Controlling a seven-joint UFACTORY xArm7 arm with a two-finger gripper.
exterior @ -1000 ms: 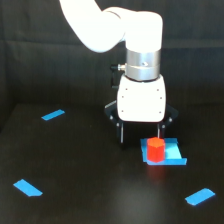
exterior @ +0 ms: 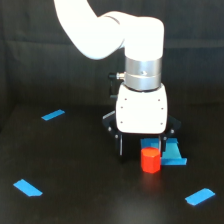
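A red block [exterior: 150, 160] stands at the front left part of a light blue square [exterior: 174, 158], which shows behind it and to its right. My white gripper [exterior: 143, 150] points down just above and behind the block. Its dark fingers stand apart, one on the left and one on the right, wider than the block. Whether the block lies between the fingers or just in front of them, I cannot tell.
Strips of blue tape lie on the black table: one at the back left [exterior: 53, 115], one at the front left [exterior: 28, 188] and one at the front right [exterior: 200, 197]. The left half of the table is otherwise clear.
The red block has shifted a little to the left and toward the camera, from the front left part of the blue square to its front edge. My gripper has come slightly lower in view.
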